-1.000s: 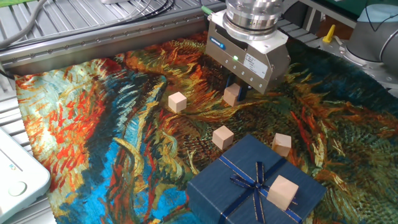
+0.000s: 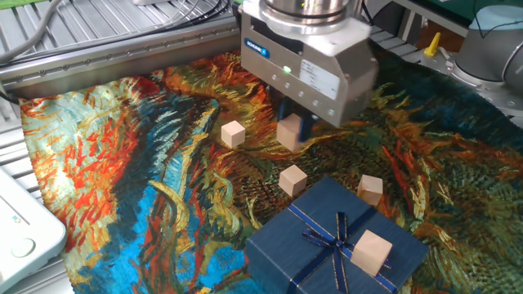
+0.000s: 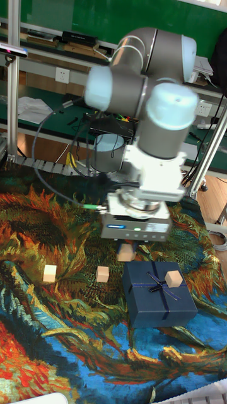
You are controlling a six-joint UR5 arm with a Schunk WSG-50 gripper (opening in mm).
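Note:
My gripper (image 2: pixel 292 129) is shut on a light wooden cube (image 2: pixel 288 133), its dark fingers at the cube's side. In exterior view 3 the held cube (image 3: pixel 125 253) hangs under the gripper body, behind the blue box's left corner. Another cube (image 2: pixel 373 252) rests on top of the dark blue gift box (image 2: pixel 286 245), beside its ribbon bow. Three more cubes lie on the cloth: one at the left (image 2: pixel 233 134), a middle cube (image 2: pixel 292 180), and a cube behind the box (image 2: pixel 370 189). That last one is not clearly seen in exterior view 3.
A patterned, painted-looking cloth (image 2: pixel 122 180) covers the table. Much of its left side is free of objects. A white device (image 2: pixel 29 220) stands at the left edge, and a metal rail (image 2: pixel 122 61) runs along the back.
In exterior view 2 the gripper has moved left and slightly nearer the camera, carrying its cube along. The other cubes and the box have stayed in place.

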